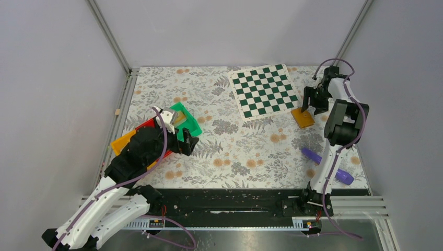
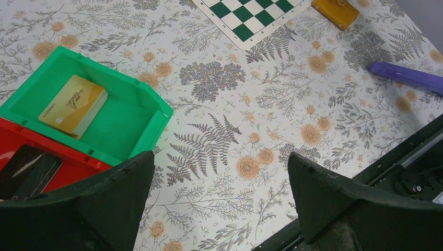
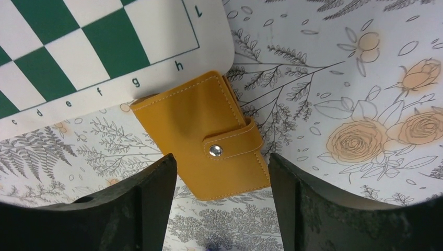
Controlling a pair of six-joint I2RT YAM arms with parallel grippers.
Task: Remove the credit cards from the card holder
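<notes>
A closed mustard-brown card holder (image 3: 193, 125) lies flat on the table, its strap (image 3: 235, 142) fastened by a metal snap; no cards show. In the right wrist view my right gripper is open over the holder's near end, the fingers apart with nothing gripped. From the top, the card holder (image 1: 302, 118) sits at the right, just below the checkerboard's corner. My left gripper stands open and empty at the left, beside the bins. Whether the right fingertips touch the holder cannot be told.
A green-and-white checkerboard (image 1: 265, 91) borders the holder. The green bin (image 2: 125, 125) holds a yellow card box (image 2: 73, 104); the red bin (image 2: 78, 162) holds a dark object. A purple cylinder (image 1: 328, 166) lies at the lower right. The table's middle is free.
</notes>
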